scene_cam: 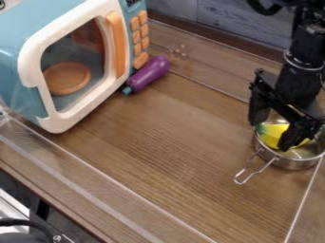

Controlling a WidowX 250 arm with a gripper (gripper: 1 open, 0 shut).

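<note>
My black gripper (282,114) reaches down from the upper right, open, its fingers over a small metal pan (295,161) with a wire handle pointing toward the front. Inside the pan lies a yellow object (280,135) with a green tip, partly hidden by the fingers; whether they touch it I cannot tell.
A toy microwave (51,38), light blue and white with orange buttons, fills the upper left. A purple toy eggplant (147,74) lies beside it. The middle and front of the wooden table (140,161) are clear. A grey wall runs along the back.
</note>
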